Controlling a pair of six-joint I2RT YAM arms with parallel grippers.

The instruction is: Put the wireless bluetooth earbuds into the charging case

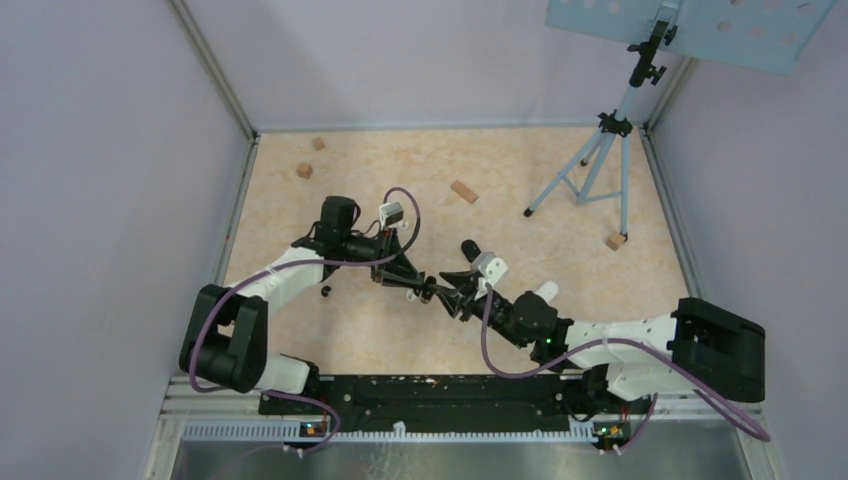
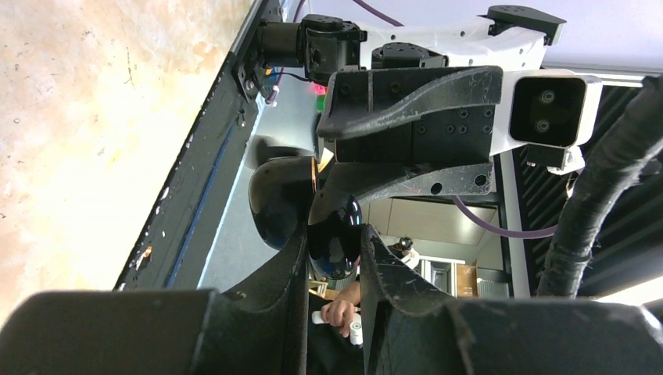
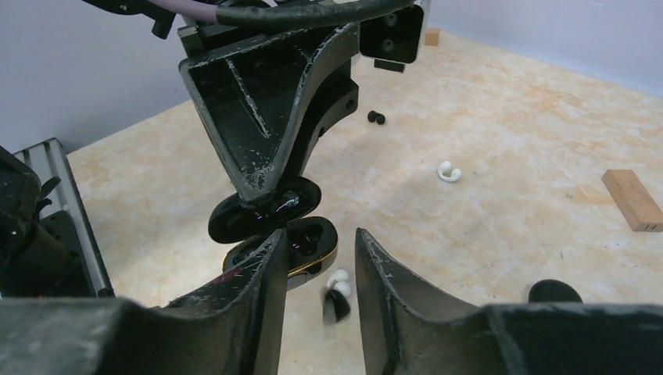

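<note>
The black charging case (image 3: 313,242), lid tilted up, is clasped by my left gripper, which is shut on it. My right gripper stands open beside the case, nothing between its fingers. A blurred black earbud (image 3: 337,306) shows below the case in the right wrist view, outside it and clear of my right fingers. In the left wrist view a dark blur (image 2: 274,148) shows beside the case, probably the same earbud. Inside the case it is too dark to tell the slots' contents. From the top, both grippers meet near the table's middle.
A white curved piece lies on the table below the case, and another (image 3: 449,172) farther back. Two small black pieces (image 3: 376,117) rest behind the left arm. A black oval case (image 1: 470,250) and a wooden block (image 1: 464,191) lie farther off.
</note>
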